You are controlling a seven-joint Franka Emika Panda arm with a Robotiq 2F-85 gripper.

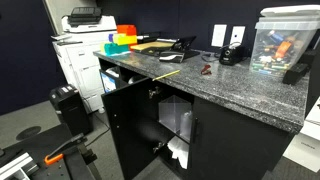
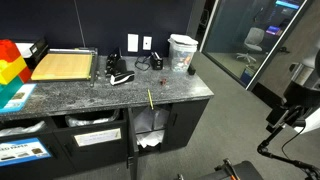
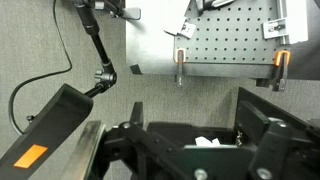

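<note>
In the wrist view my gripper reaches up from the bottom edge. Its two dark fingers stand wide apart, with no object gripped between them. Beyond them lies a dark space with a small white patch. A black cabinet under the counter has its door swung open in exterior view 1. Inside are a clear container and a crumpled white item. I cannot make out the gripper in either exterior view.
Along the granite counter are a wooden board, a black device, a yellow stick and a clear bin of colourful items. A perforated metal table carries orange-tipped clamps. Grey floor lies open right of the counter.
</note>
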